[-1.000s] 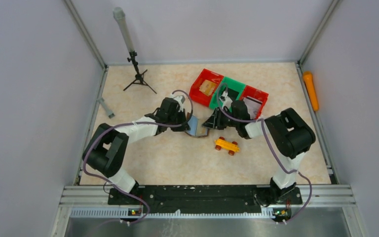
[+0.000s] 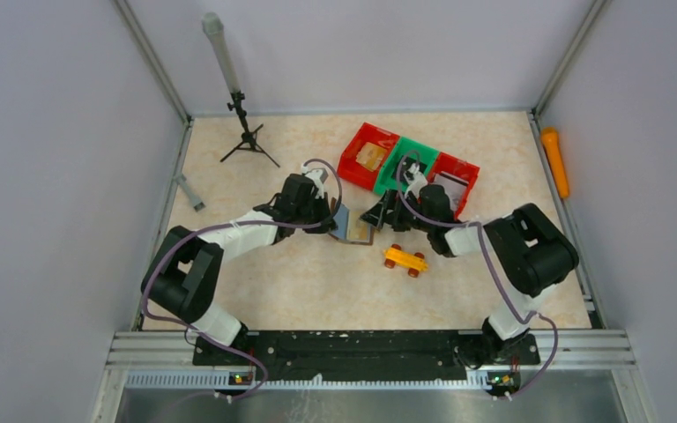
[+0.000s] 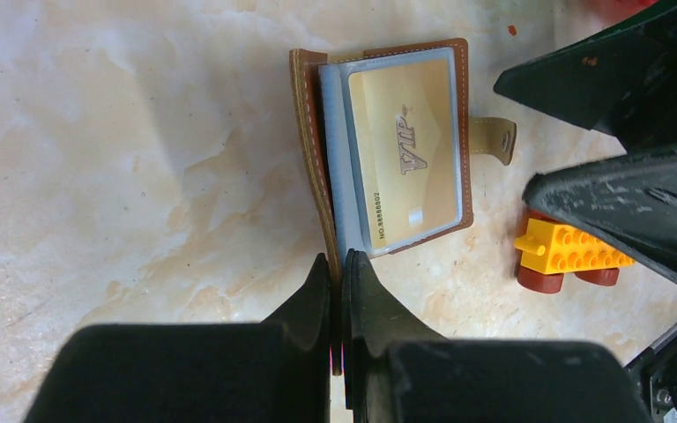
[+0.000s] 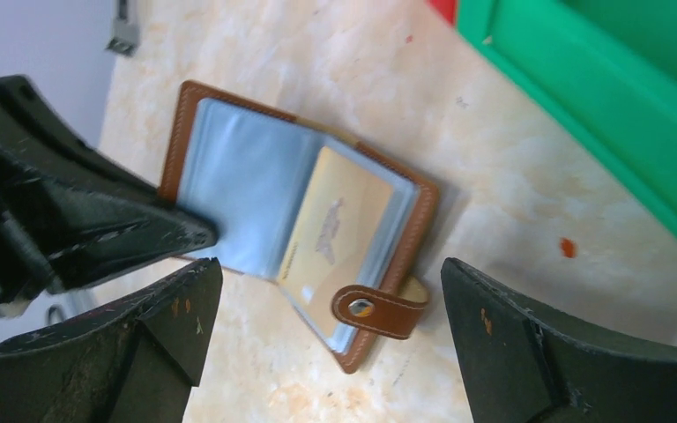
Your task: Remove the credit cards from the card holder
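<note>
The brown card holder [image 3: 470, 167] lies unfolded on the table, its clear sleeves inside. A gold credit card [image 3: 414, 132] marked VIP is in the front sleeve. My left gripper is shut on the holder's raised left cover, which stands almost edge-on between its fingers; in the right wrist view the cover's inside [image 4: 247, 176] shows pale blue sleeve. Right of the holder, my right gripper stands open, its fingers [image 4: 529, 361] apart with nothing between them. The strap with a snap [image 4: 379, 310] sticks out from the holder's right edge.
Behind the right gripper stand red [image 2: 350, 167] and green [image 2: 385, 182] bins. A yellow toy car [image 2: 405, 259] sits close in front. A tripod [image 2: 249, 139] is at the back left. The front left of the table is clear.
My right gripper has shifted slightly and its arm has swung a little to the right and forward. The left gripper and the card holder have hardly moved.
</note>
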